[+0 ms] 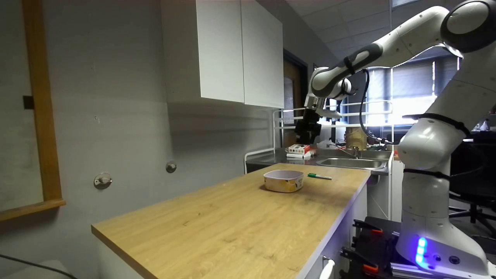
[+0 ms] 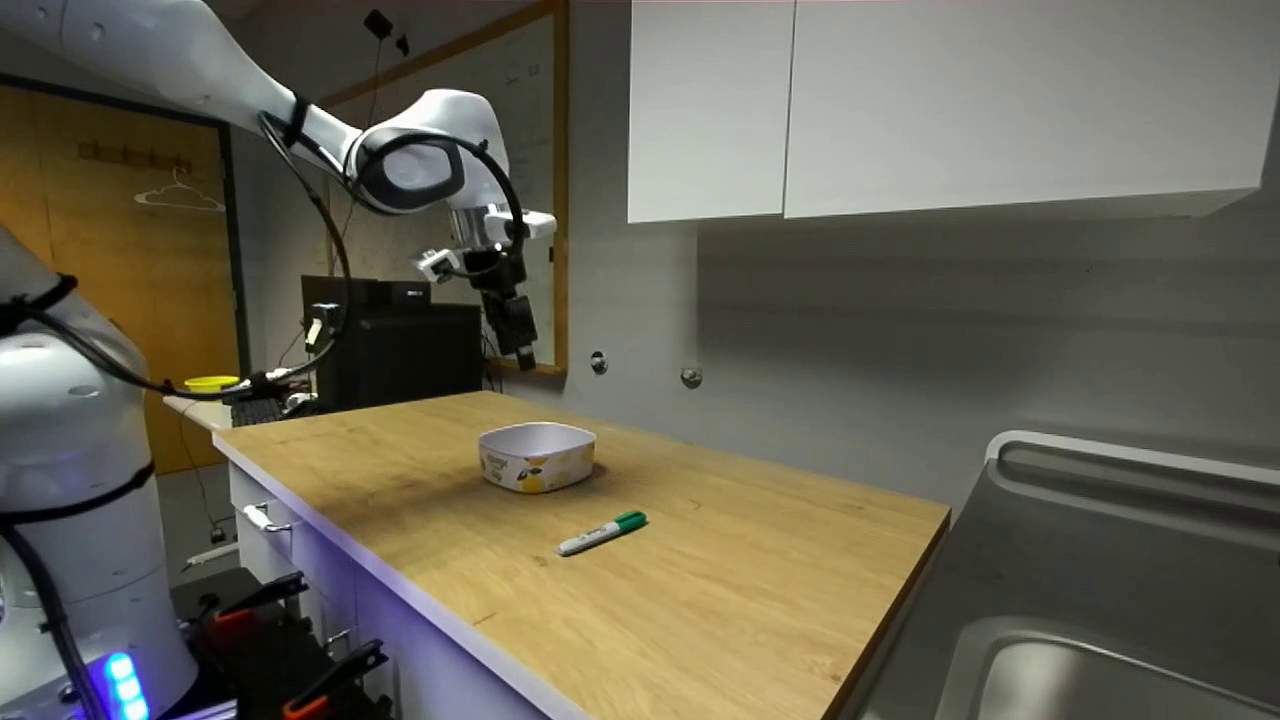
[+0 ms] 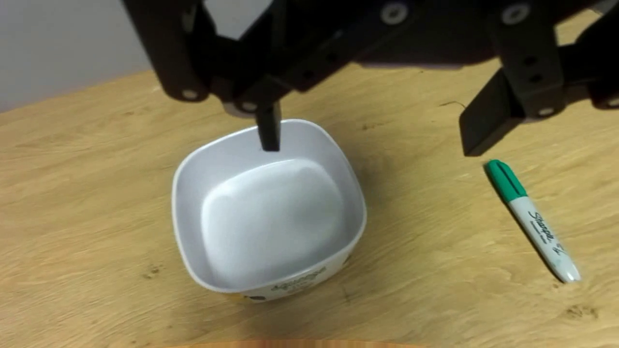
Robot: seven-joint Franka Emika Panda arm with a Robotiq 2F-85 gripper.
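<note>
A square white bowl [image 3: 272,214] with a fruit print on its outside stands upright and empty on the wooden counter. Beside it lies a white marker [image 3: 537,232] with a green cap, pointing roughly away from the bowl in exterior view 2, where both the bowl [image 2: 536,458] and the marker [image 2: 602,533] show clearly. My gripper is open, its fingers wide apart with nothing between them. It hangs high above the counter, clear of both objects; in the wrist view one fingertip [image 3: 268,128] overlaps the bowl's far rim.
Much of the wooden counter [image 1: 223,223] is bare. White wall cabinets [image 2: 960,108] hang over the back. A metal sink [image 1: 352,163] and small boxes [image 1: 298,149] are beyond the counter's end. The grey wall borders the far side.
</note>
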